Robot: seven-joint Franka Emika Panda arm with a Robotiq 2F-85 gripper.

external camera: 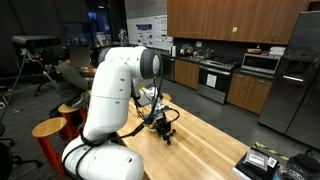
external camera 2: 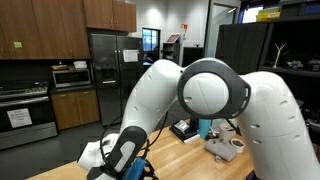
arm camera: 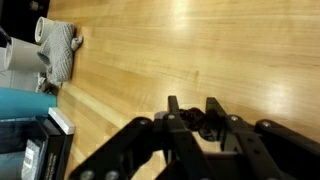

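Observation:
Low over the wooden table stands my gripper, its fingertips close together in the wrist view. A small dark, shiny thing (arm camera: 204, 125) shows between the fingers, which are shut on it. It is too small and too hidden to name. In exterior view 1 the gripper (external camera: 168, 132) is near the table surface, about the middle. The arm covers most of it in exterior view 2.
Wrist view: a white mug (arm camera: 43, 29), a grey cloth-like thing (arm camera: 61, 56), a teal object (arm camera: 25, 104) and a dark box (arm camera: 55, 150) lie along the left. Much of the table (arm camera: 235, 55) is bare. Stools (external camera: 48, 128) stand left in exterior view 1.

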